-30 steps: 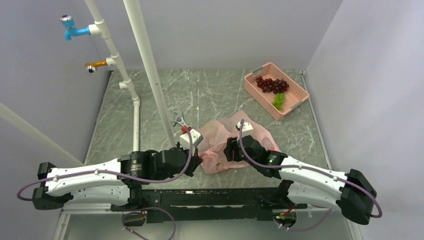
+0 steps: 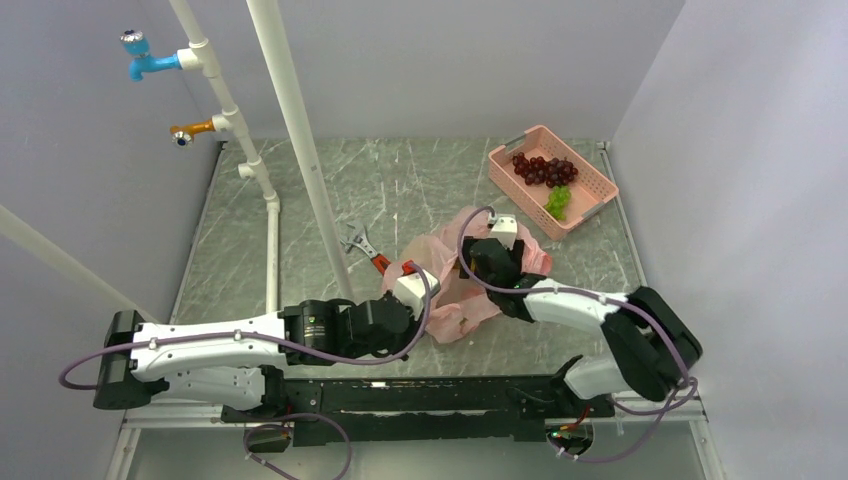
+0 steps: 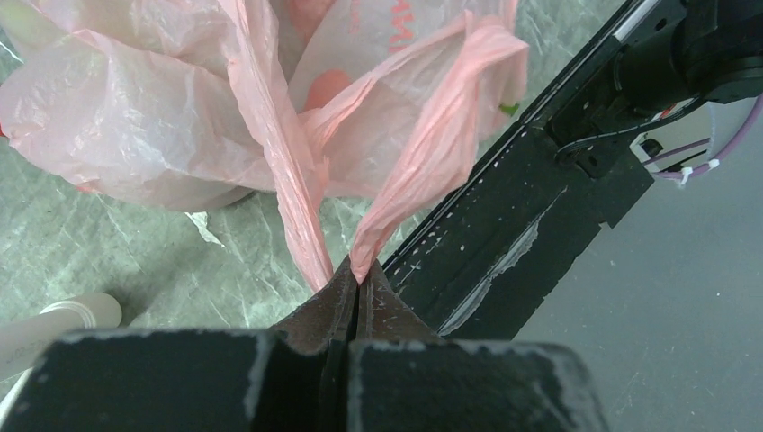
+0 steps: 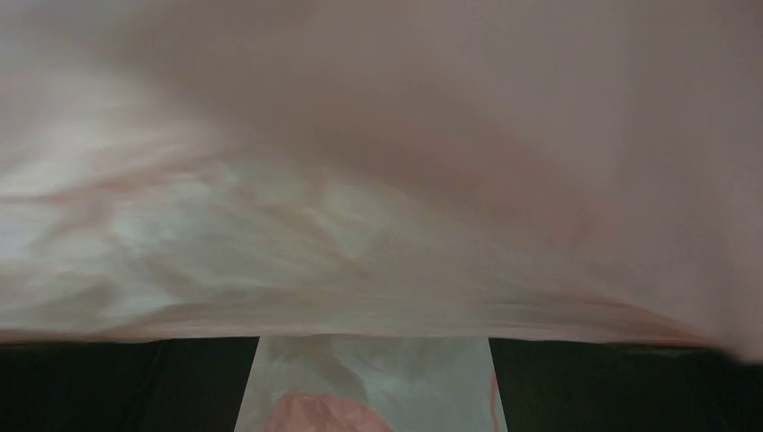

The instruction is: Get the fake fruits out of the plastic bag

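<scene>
The pink plastic bag (image 2: 465,310) lies crumpled between my two arms, its mouth held up at one side. In the left wrist view, my left gripper is shut on a twisted pink strand of the bag (image 3: 427,148). My right gripper (image 2: 470,262) reaches into the bag from the right. Bag film covers its fingertips in the right wrist view, but its dark fingers (image 4: 126,382) stand wide apart with film showing between them. Something small and yellowish peeks out beside the right gripper in the top view. The bag's other contents are hidden.
A pink basket (image 2: 590,222) at the back right holds dark grapes (image 2: 545,172) and a green bunch (image 2: 558,203). A wrench (image 2: 360,240) with red handle lies left of the bag. White pipes (image 2: 300,130) rise at the left. Bare countertop (image 2: 420,170) extends behind.
The left gripper has shifted right, still holding the strand, and the bag has bunched up.
</scene>
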